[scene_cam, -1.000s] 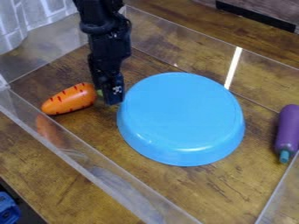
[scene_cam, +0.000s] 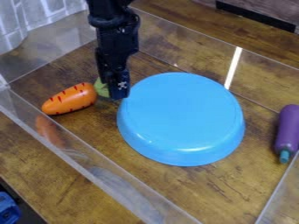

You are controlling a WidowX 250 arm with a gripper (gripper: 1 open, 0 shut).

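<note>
My dark gripper (scene_cam: 114,81) hangs at the upper left of the camera view, over the green top of an orange toy carrot (scene_cam: 70,100), just left of a large upturned blue round dish or lid (scene_cam: 180,116). The fingertips are too dark and small to tell whether they are open or shut, or whether they hold the carrot's green top. The carrot lies on the wooden surface, pointing toward the lower left.
A purple toy eggplant (scene_cam: 288,130) lies at the far right. Clear walls (scene_cam: 105,166) edge the wooden floor (scene_cam: 140,188). Free wood shows behind and in front of the blue dish.
My gripper sits slightly higher than before, and more of the carrot's green top shows. The carrot and the blue dish look unmoved.
</note>
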